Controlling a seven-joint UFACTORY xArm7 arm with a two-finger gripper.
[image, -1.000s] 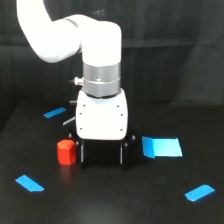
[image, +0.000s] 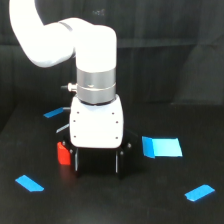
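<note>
On the dark table at left stands a small red block, its right part hidden behind my gripper's left finger. My gripper points down beneath the white hand. Its thin dark fingers are spread wide, and nothing shows in the gap between them. From this view the left finger overlaps the block's right edge; whether they touch, I cannot tell.
A light-blue square with a darker blue strip lies to the right of the gripper. Blue tape pieces mark the table at front left, back left and front right. The front middle is clear.
The arm has moved slightly left and down, so the left finger now covers part of the red block, which was fully visible before. The block appears to be in the same place.
</note>
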